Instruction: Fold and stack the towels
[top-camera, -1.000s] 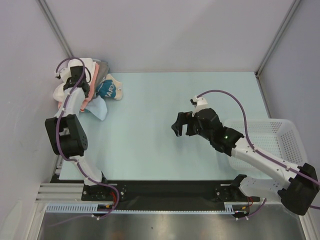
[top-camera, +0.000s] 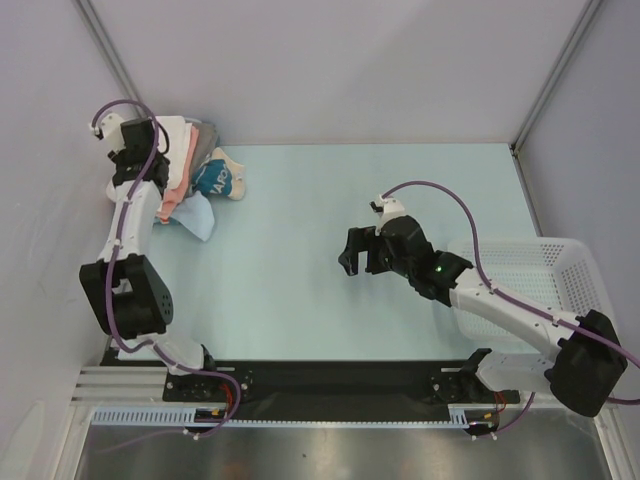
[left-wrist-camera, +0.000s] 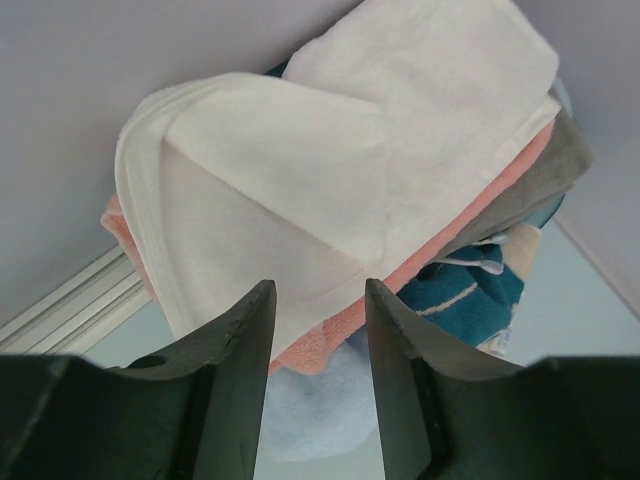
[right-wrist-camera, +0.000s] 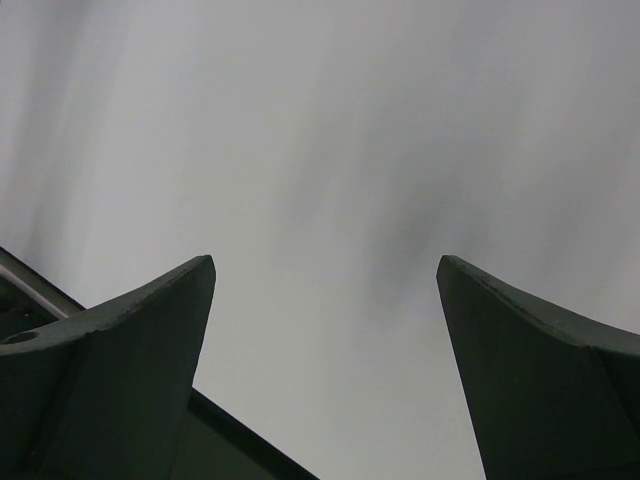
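A stack of towels lies at the far left corner of the table, a white towel (left-wrist-camera: 270, 180) on top with a folded-over flap. Beneath it show a pink towel (left-wrist-camera: 420, 262), a grey towel (left-wrist-camera: 525, 180) and a teal towel (left-wrist-camera: 470, 305). A pale blue cloth (top-camera: 196, 215) sticks out at the near side. My left gripper hovers over the stack, its fingers parted with nothing between them; from above, the arm hides part of the pile. Above the table's right half, my right gripper (top-camera: 360, 252) stands open and empty.
An empty white basket (top-camera: 575, 285) sits at the right, partly behind the right arm. Bare table (top-camera: 280, 260) fills the middle. Walls border the stack on the left and at the back.
My left gripper has moved left and back over the stack, uncovering more of the white towel's right side. The right arm has drifted slightly left. The towels look much the same.
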